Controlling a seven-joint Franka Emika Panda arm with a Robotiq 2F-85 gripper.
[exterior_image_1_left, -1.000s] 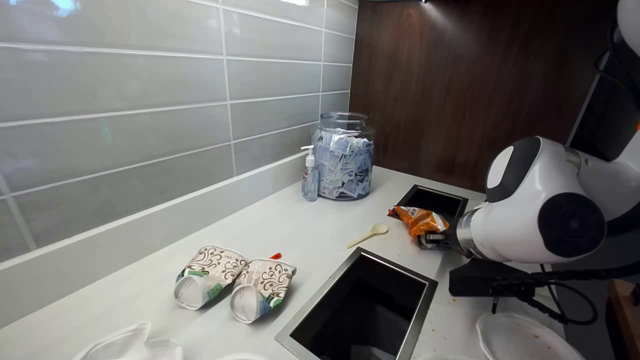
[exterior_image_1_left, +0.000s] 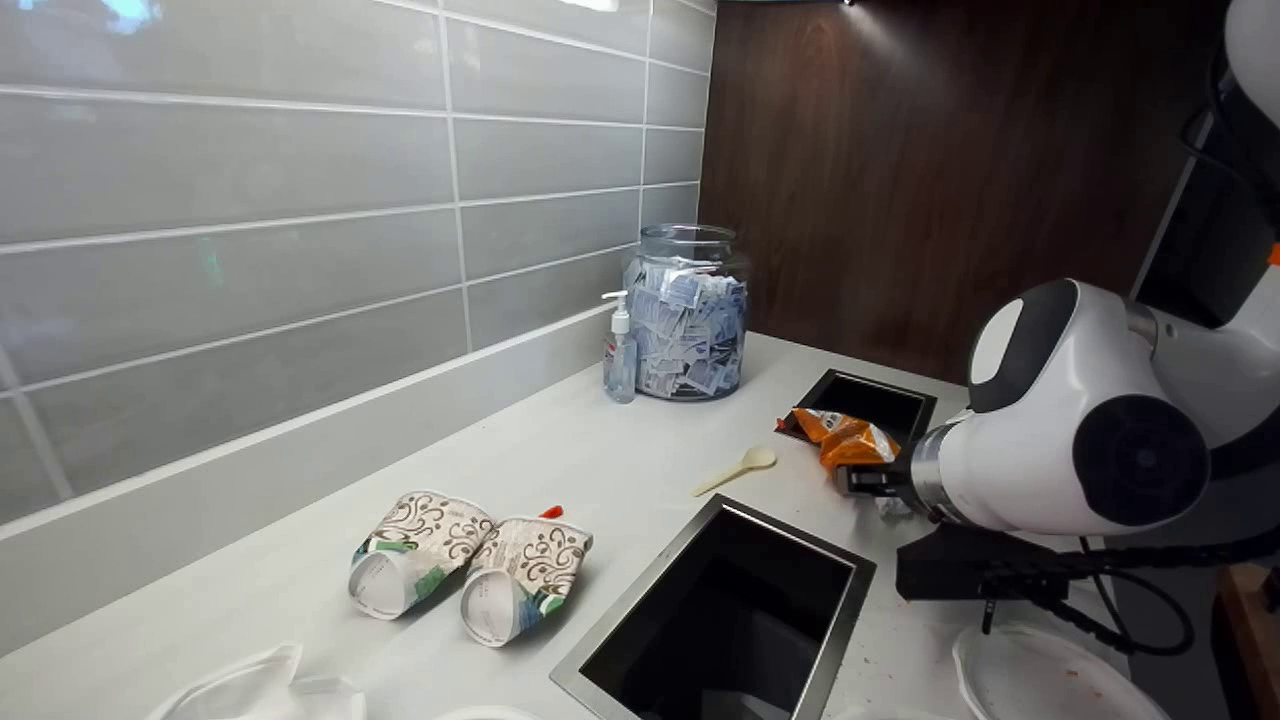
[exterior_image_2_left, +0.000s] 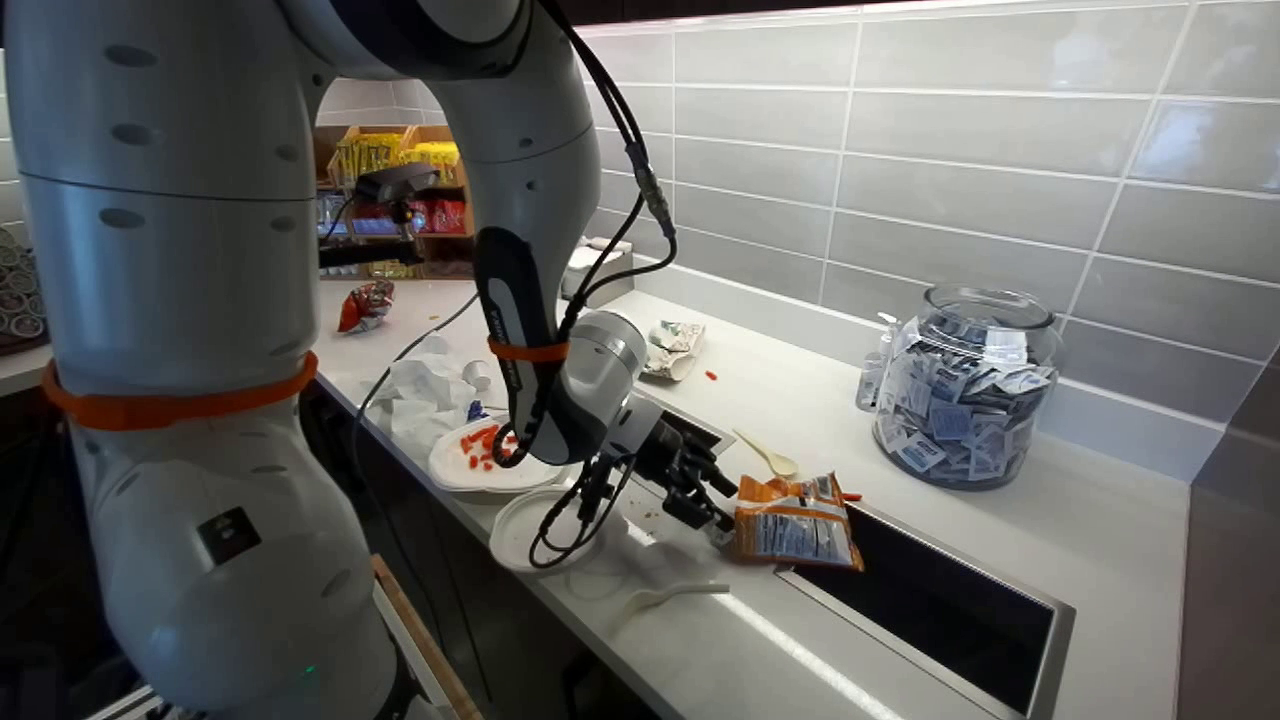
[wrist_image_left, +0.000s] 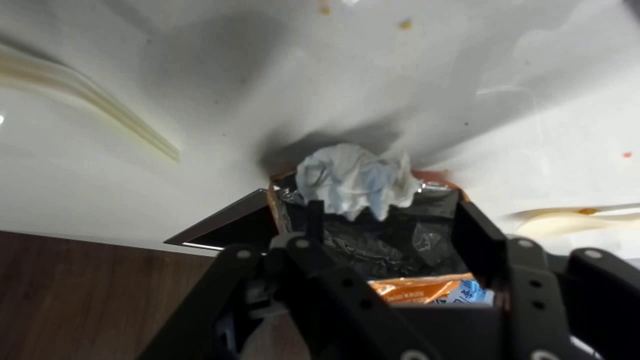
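An orange snack bag (exterior_image_2_left: 792, 523) lies beside and partly over the far bin opening, its dark open mouth facing my gripper (exterior_image_2_left: 727, 505). In the wrist view, a crumpled white and pale blue tissue (wrist_image_left: 357, 180) sits at the bag's mouth, overlapping its dark inside (wrist_image_left: 372, 243). My fingers (wrist_image_left: 474, 234) stand apart on either side of the mouth, with a gap between them. The tissue shows in that gap, clear of the right-hand finger; whether it touches the left one is hard to tell. From the first exterior view, the gripper (exterior_image_1_left: 854, 480) is low over the counter, against the bag.
Two bin openings, near (exterior_image_1_left: 732, 612) and far (exterior_image_1_left: 882, 402), are set in the counter. A pale spoon (exterior_image_1_left: 738, 469) lies between them. Patterned paper cups (exterior_image_1_left: 420, 546), a pump bottle (exterior_image_1_left: 619, 358) and a packet-filled jar (exterior_image_1_left: 690, 318) stand clear. White plates (exterior_image_2_left: 516, 528) lie by the front edge.
The wrist has dropped very slightly. Something whitish, likely the tissue, now shows just below the fingers, where it did not show before. The bag has barely shifted.
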